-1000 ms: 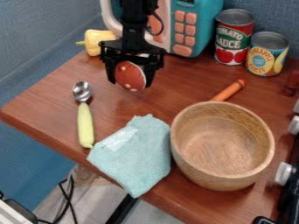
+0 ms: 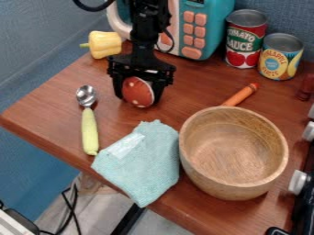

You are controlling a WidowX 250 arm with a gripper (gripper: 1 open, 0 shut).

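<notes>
My black gripper (image 2: 138, 81) hangs over the back left of the table, its fingers closed around a red round object (image 2: 138, 93) with a pale stripe, apparently resting on or just above the tabletop. Below and left of it lie a spoon with a yellow handle (image 2: 90, 128) and, further forward, a light blue cloth (image 2: 135, 165). A wooden bowl (image 2: 233, 174) stands at the front right.
A teal microwave (image 2: 203, 32) stands behind the gripper, with cans (image 2: 245, 41) (image 2: 281, 59) to its right. A yellow object (image 2: 102, 43) is at the back left. An orange crayon (image 2: 240, 96) lies behind the bowl.
My gripper and the red object have moved down toward the tabletop since one second ago.
</notes>
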